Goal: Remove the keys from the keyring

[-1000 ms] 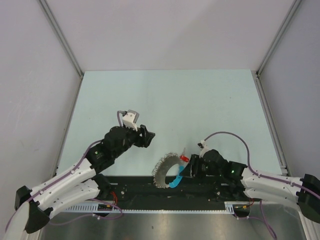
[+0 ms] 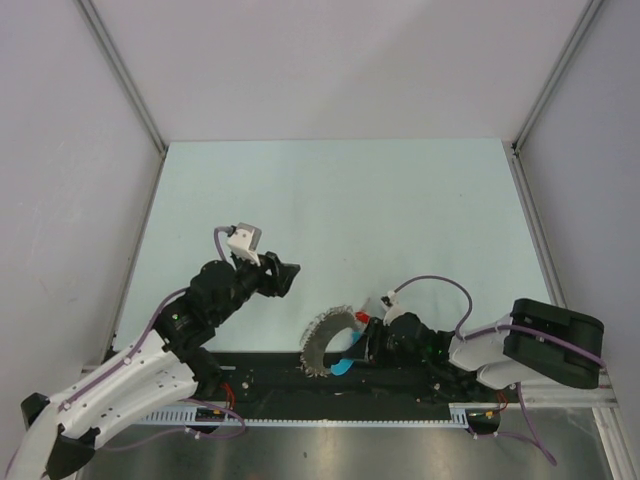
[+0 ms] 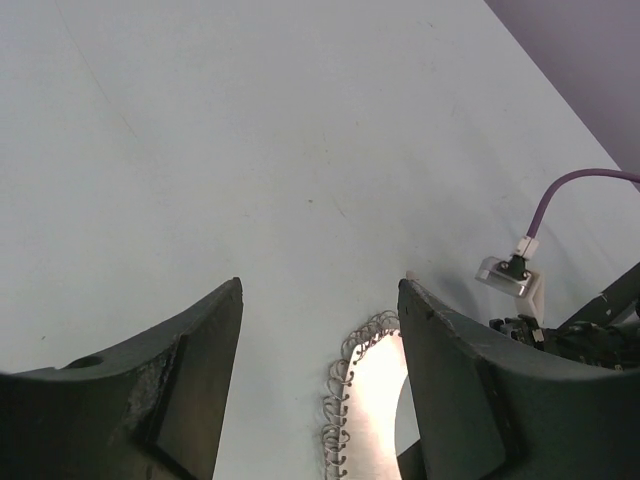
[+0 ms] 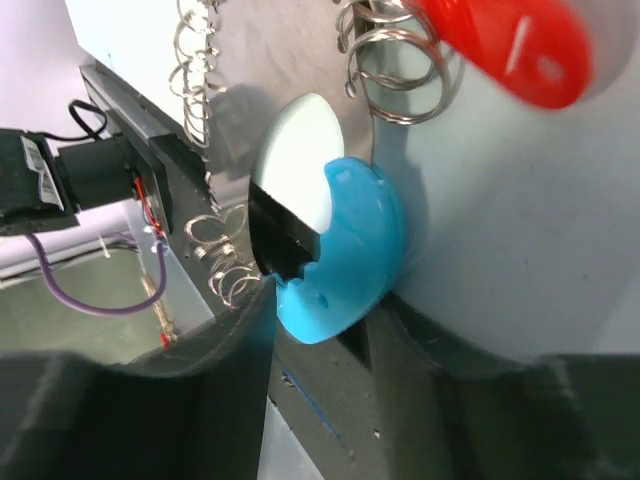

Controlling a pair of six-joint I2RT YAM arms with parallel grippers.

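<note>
A curved silver piece edged with wire rings [image 2: 315, 340] lies at the table's front edge, beside a blue item [image 2: 342, 366] and a red item [image 2: 362, 317]. My right gripper [image 2: 364, 342] is down at the blue piece, which sits between or just beyond its fingers in the right wrist view [image 4: 340, 260]; how far its fingers are closed is unclear. My left gripper [image 2: 280, 278] hangs open above the table, left of these items, with nothing between its fingers.
The white tabletop [image 2: 340, 210] is clear behind both arms. A dark front edge with a metal rail [image 2: 330, 422] runs beneath them.
My right gripper has moved left and down onto the blue piece. The left arm has drifted slightly left. The ringed piece has shifted a little left.
</note>
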